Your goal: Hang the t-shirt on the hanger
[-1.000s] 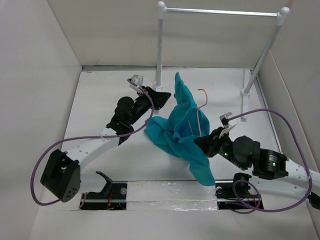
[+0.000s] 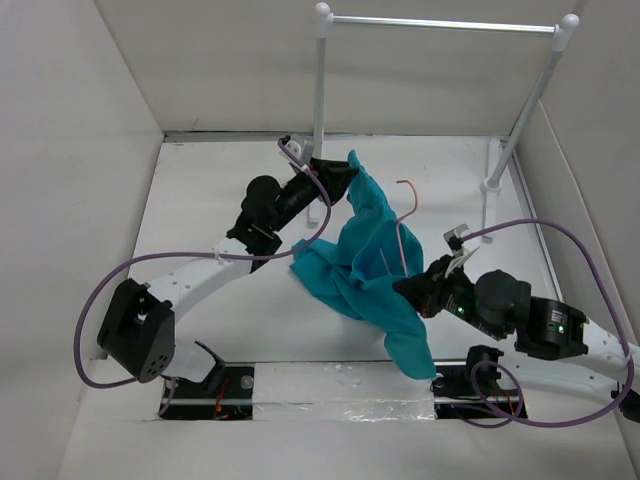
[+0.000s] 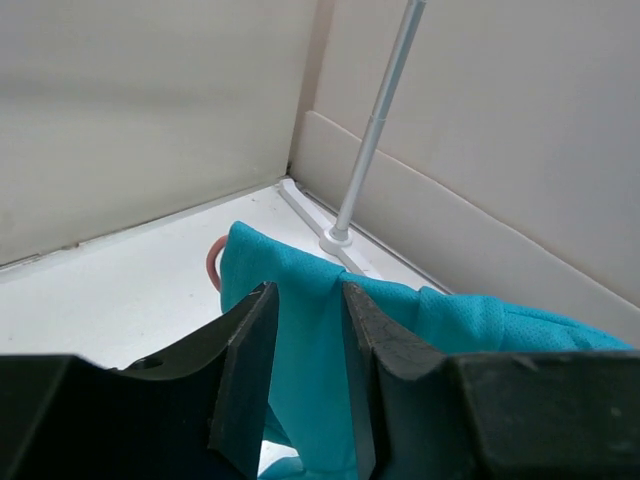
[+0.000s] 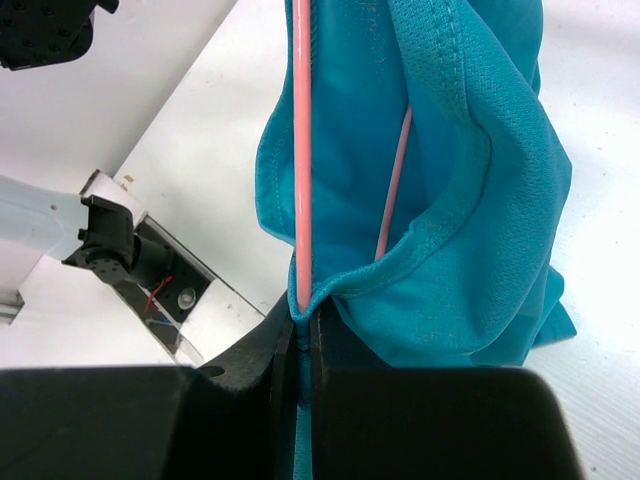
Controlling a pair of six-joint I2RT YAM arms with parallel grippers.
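Observation:
The teal t shirt (image 2: 360,270) hangs bunched from my right gripper (image 2: 410,292), its lower part draped on the white floor. A pink hanger (image 4: 302,150) rises out of the shirt, its hook above the cloth in the top view. My right gripper is shut on shirt and hanger together. My left gripper (image 2: 347,172) is at the shirt's raised upper tip; in the left wrist view its fingers (image 3: 250,350) are apart, framing the top edge of the cloth (image 3: 285,270), and I cannot tell whether they touch it.
A white rack with a top bar (image 2: 440,25) stands at the back, its posts behind the shirt and at the right. Walls close the space on the left, back and right. Bare floor lies left of the shirt.
My left gripper has moved right and up to the shirt's upper tip. The right gripper and the shirt have shifted very slightly.

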